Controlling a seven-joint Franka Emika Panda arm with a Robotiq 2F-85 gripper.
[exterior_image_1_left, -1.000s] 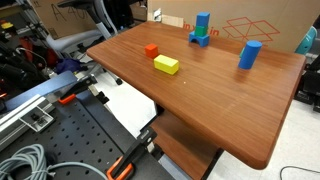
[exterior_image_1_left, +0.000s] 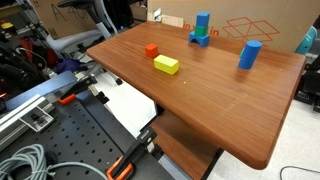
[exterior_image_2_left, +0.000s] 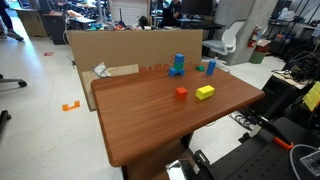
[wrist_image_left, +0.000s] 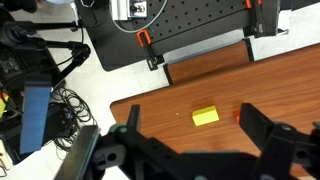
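In the wrist view my gripper stands open, its dark fingers wide apart. Between and beyond them, a yellow block (wrist_image_left: 205, 116) and part of a red block (wrist_image_left: 239, 117) show on the table below, apart from the fingers. The yellow block (exterior_image_1_left: 166, 64) lies near the table's edge, with the red block (exterior_image_1_left: 151, 50) a short way from it. Farther back is a stack (exterior_image_1_left: 202, 27) with a blue top, a green middle and a blue base. A separate blue cylinder (exterior_image_1_left: 250, 54) stands upright to the right of that stack.
The wooden table (exterior_image_1_left: 215, 95) has wide bare areas. A brown panel (exterior_image_2_left: 130, 50) rises along its far side. A dark bench (exterior_image_1_left: 75, 130) with cables and orange-and-black clamps stands beside the table, across a gap.
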